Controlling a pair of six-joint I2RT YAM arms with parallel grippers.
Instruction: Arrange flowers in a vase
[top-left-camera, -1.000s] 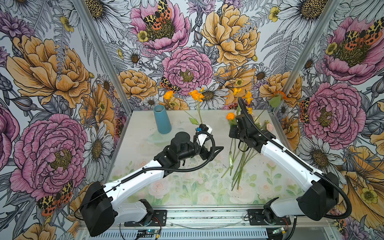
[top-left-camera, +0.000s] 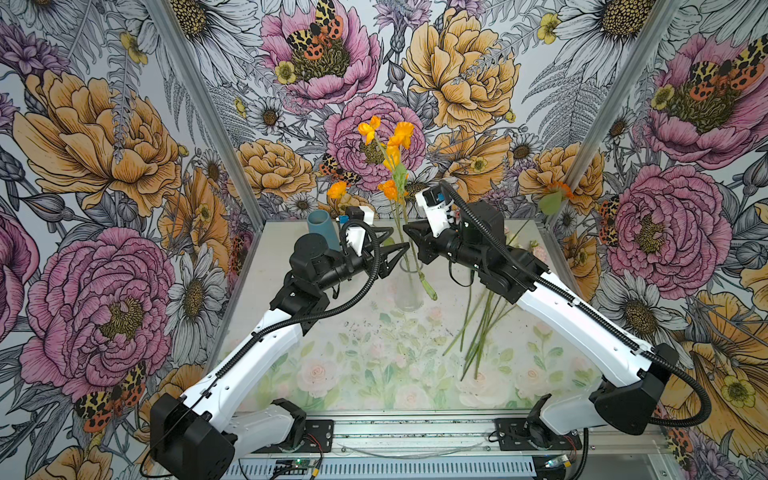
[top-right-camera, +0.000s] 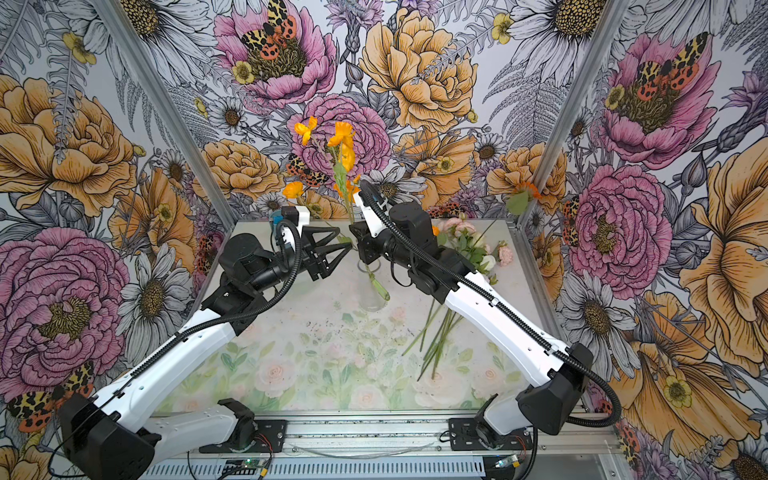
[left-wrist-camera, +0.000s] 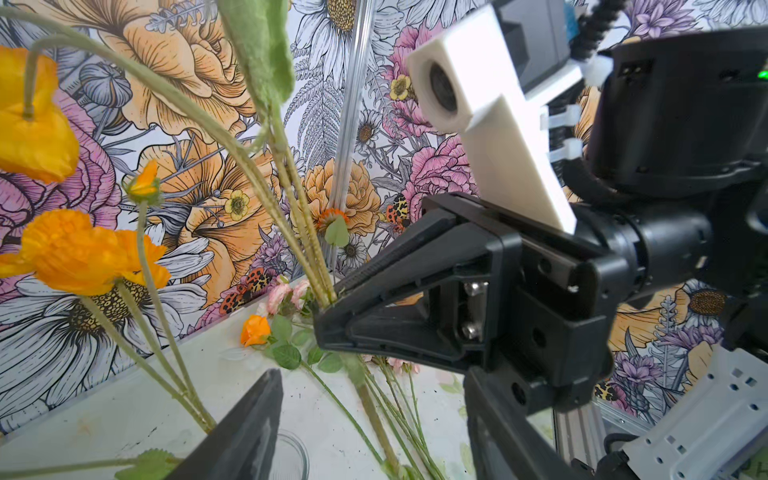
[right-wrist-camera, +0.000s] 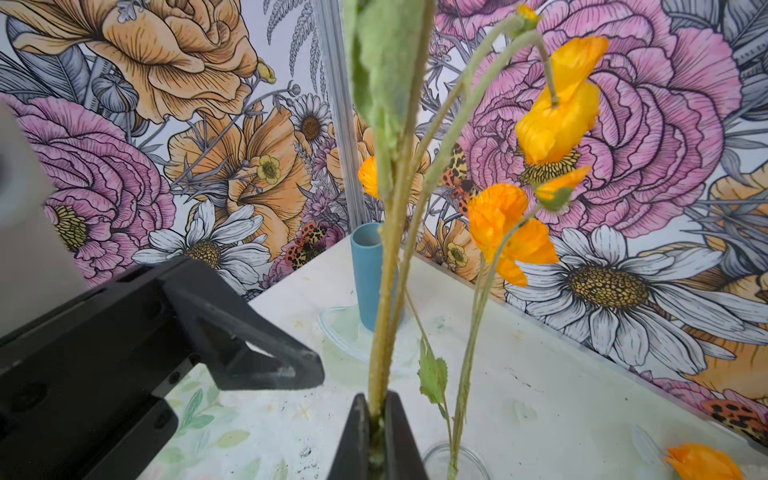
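Note:
In the right wrist view my right gripper is shut on flower stems (right-wrist-camera: 389, 288) with a pale green leaf; their orange blooms (top-left-camera: 400, 136) stand high against the back wall. The held stems' lower end (top-left-camera: 429, 288) hangs close to the clear glass vase (top-left-camera: 409, 299); whether it is inside cannot be told. Other orange flowers (right-wrist-camera: 500, 216) rise from the vase's rim. My left gripper is open, left of the held stems and near them. Stem shows between its fingers in the left wrist view, apparently beyond them.
A blue-teal vase (right-wrist-camera: 368, 276) stands at the back left. Loose flowers with long stems (top-left-camera: 480, 340) lie on the right of the table, under the right arm. One orange bloom (top-left-camera: 337, 190) shows at the back wall. The front middle table is clear.
My right gripper has moved left and up with the flowers, from above the loose stems to the glass vase. The left gripper has moved back, left and up.

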